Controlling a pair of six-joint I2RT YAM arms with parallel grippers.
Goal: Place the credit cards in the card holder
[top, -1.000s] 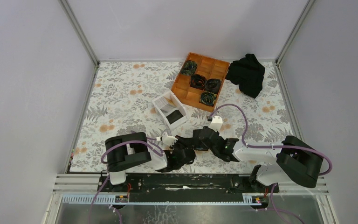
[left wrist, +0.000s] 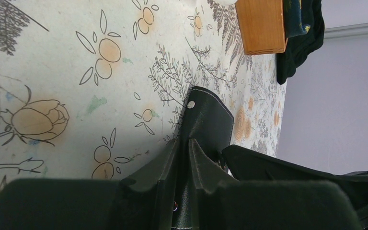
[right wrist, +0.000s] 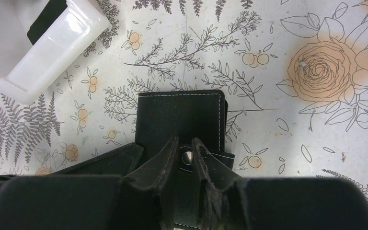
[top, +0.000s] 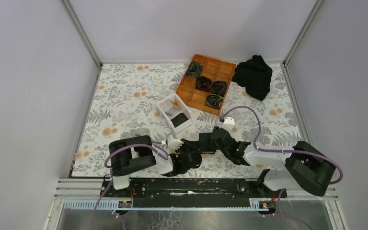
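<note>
A black leather card holder (right wrist: 177, 115) with white stitching lies on the table below the white box, between my two grippers. In the left wrist view my left gripper is at the holder's edge (left wrist: 206, 115), its fingertips close together. In the right wrist view my right gripper is over the holder's strap and its round snap, the fingertips a little apart. Whether either is gripping the leather is unclear. I cannot make out individual credit cards for certain.
The white box (top: 184, 123) stands just behind the holder. An orange divided tray (top: 187, 91) with dark coiled items and a black cloth (top: 254, 76) lie at the back. The left part of the table is clear.
My right gripper and arm have shifted slightly to the right across the card holder. My left arm looks unchanged.
</note>
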